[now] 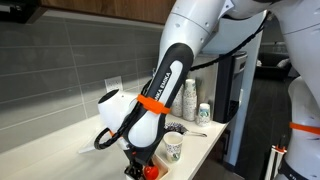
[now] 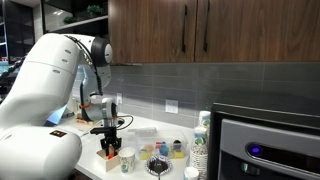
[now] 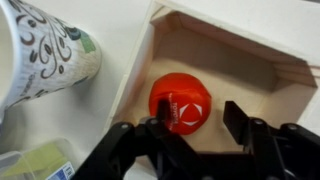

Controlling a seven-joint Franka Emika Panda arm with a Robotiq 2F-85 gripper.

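A red round object with white markings [image 3: 180, 103] lies inside a small light wooden box [image 3: 225, 62] in the wrist view. My gripper is down over the box, its fingers apart. The left finger overlaps the lower left edge of the red object, while a gap shows between the right finger and it. Whether either finger touches it, I cannot tell. In exterior view 1 the fingers partly hide the red object [image 1: 151, 172] low in the frame. From exterior view 2 the box [image 2: 91, 157] shows on the counter beneath the gripper.
Close beside the box stands a patterned cup [image 3: 58, 55]. A clear container with colourful items [image 2: 160, 149], a dark round rack [image 2: 158, 166] and stacked cups [image 2: 199, 158] stand farther right. Behind the box, the counter is mostly bare.
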